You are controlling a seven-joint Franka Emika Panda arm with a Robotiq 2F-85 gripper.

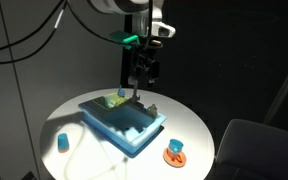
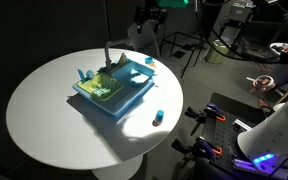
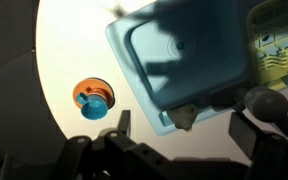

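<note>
My gripper hangs above the toy sink, open, with its dark fingers wide apart in the wrist view. Below the gap, apart from the fingers, a small pale object sits at the rim of the blue sink basin. Beside it stands the grey faucet. In exterior view 1 the gripper is over the back of the basin, close to the faucet, and its fingertips are hard to make out there. A blue cup rests on an orange plate right of the sink.
A yellow-green dish rack occupies the sink's other end, with blue items at it. Another small blue object stands alone on the round white table. Bare tabletop surrounds the sink. A dark chair is beyond the table's right edge.
</note>
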